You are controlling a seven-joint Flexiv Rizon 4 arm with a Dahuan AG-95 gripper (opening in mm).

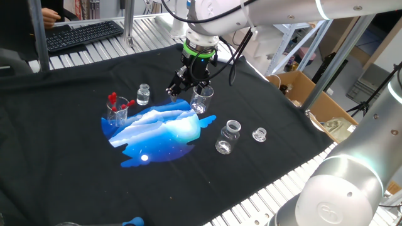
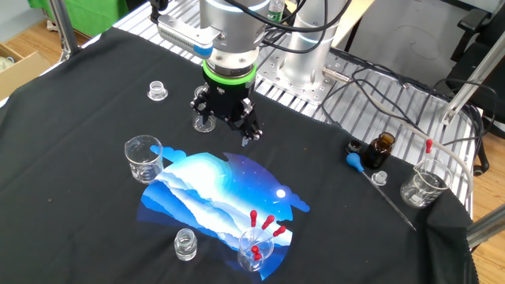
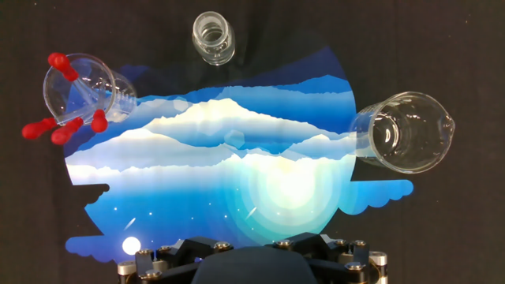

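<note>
Above the black cloth, the gripper (image 2: 227,125) points down, fingers spread apart and nothing visible between them. In the wrist view only dark parts of the gripper show along the bottom edge. Below lies a blue mountain-and-sky picture (image 3: 213,185). An empty beaker (image 3: 414,132) stands at its right edge in that view, and a beaker with red-bulbed droppers (image 3: 118,99) at its left. A small glass bottle (image 3: 214,39) is beyond the picture. In exterior view 1 a larger clear bottle (image 1: 227,139) stands open, with a glass stopper (image 1: 259,134) beside it.
In exterior view 2, a brown bottle (image 2: 379,150), a blue-bulbed pipette (image 2: 355,162) and another beaker (image 2: 424,188) stand or lie near the cloth's right side. Cables (image 2: 367,87) run over the slatted table there. The front left cloth is clear.
</note>
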